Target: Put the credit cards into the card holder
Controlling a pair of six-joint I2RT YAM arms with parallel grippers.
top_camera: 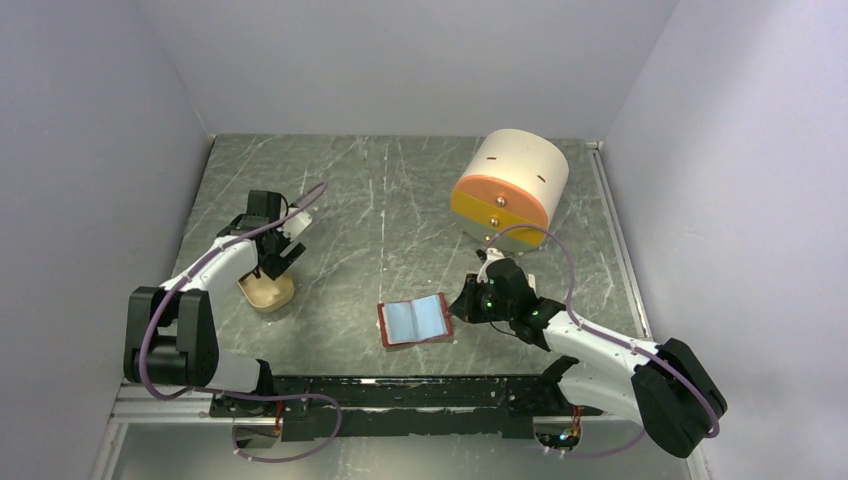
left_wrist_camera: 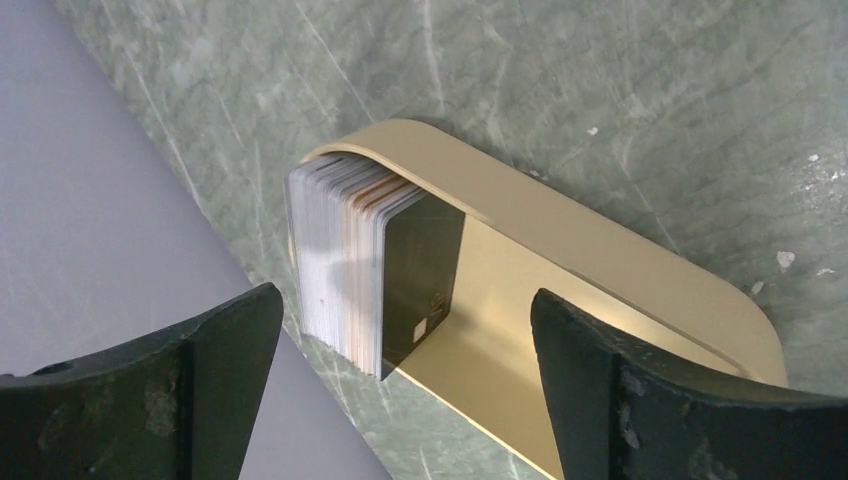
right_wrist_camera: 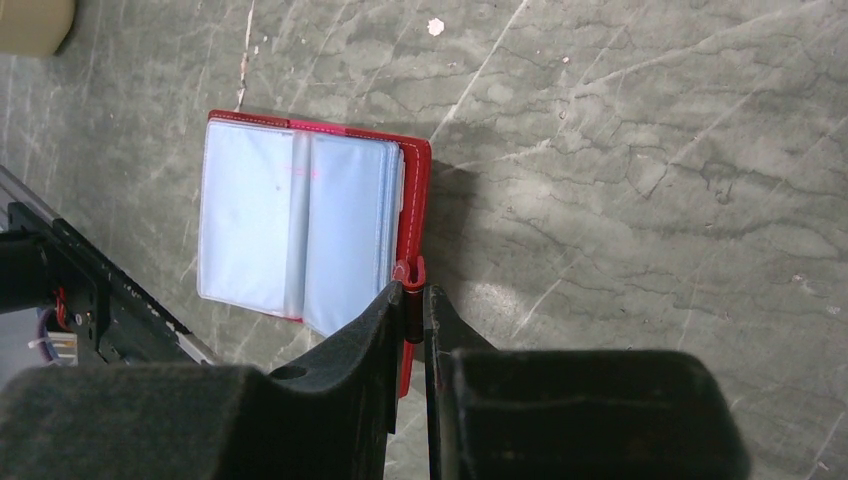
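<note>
Several credit cards (left_wrist_camera: 335, 260) stand on edge in a tight stack at one end of the beige bin (left_wrist_camera: 570, 225), the outermost showing a dark face (left_wrist_camera: 425, 265). Above the bin, my left gripper is open, its fingers wide apart and nothing held; the cards lie beyond the tips. The card holder (right_wrist_camera: 345, 220), red with clear sleeves, lies open and flat on the table. At its right edge, my right gripper is shut on a small red tab of the holder. No card is visible in the sleeves from here.
A rounded white cabinet (top_camera: 525, 165) with an orange and yellow front stands at the back right. Grey walls border the table (top_camera: 350, 220) on the left, right and back. The table's middle is bare.
</note>
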